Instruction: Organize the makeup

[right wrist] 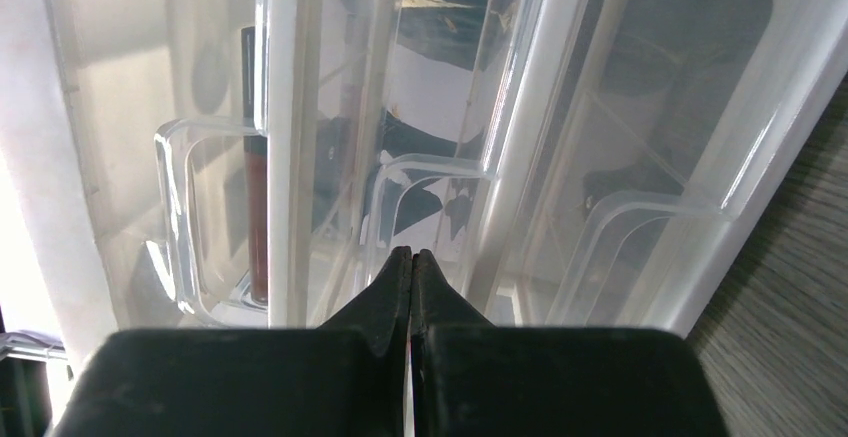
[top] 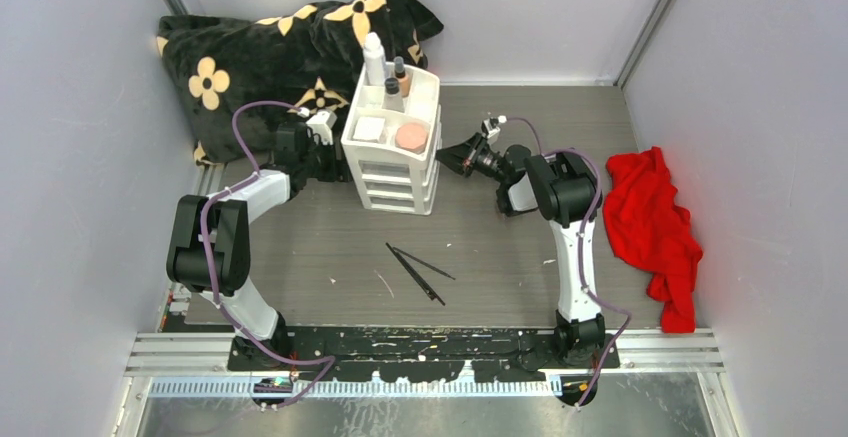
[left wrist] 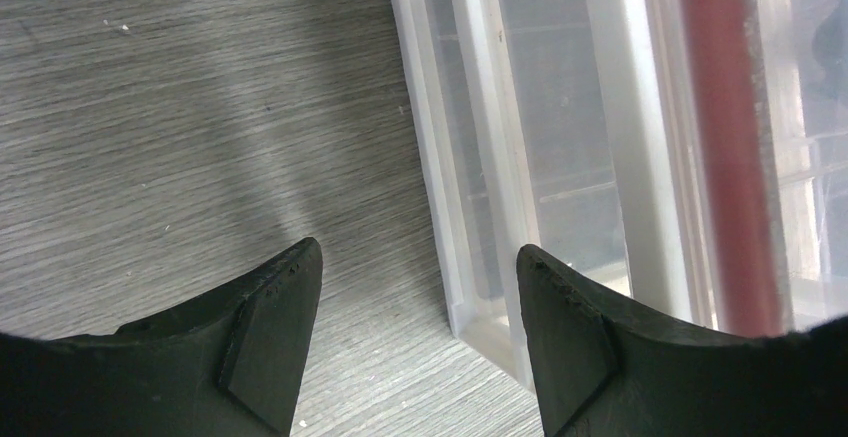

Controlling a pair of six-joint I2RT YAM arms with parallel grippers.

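Observation:
Between my two arms stands the white drawer organizer [top: 396, 172], its clear drawers stacked below an open top tray. The tray holds a white bottle [top: 375, 60], two dark-capped bottles, a white square box [top: 369, 129] and a round pink item [top: 411, 137]. At the organizer's left side is my left gripper, open; in its wrist view one fingertip lies against the organizer's edge, and bare table shows beside the other. My right gripper is shut, nothing between its fingers, its tips close to the clear drawer fronts [right wrist: 440, 172]. Through one drawer a dark red tube [right wrist: 257, 227] shows.
Two thin dark pencils [top: 415, 274] lie crossed on the table in front of the organizer. A dark flowered cushion [top: 250, 72] fills the back left, and a red cloth [top: 655, 232] lies at the far right. The table's front middle is otherwise mostly clear.

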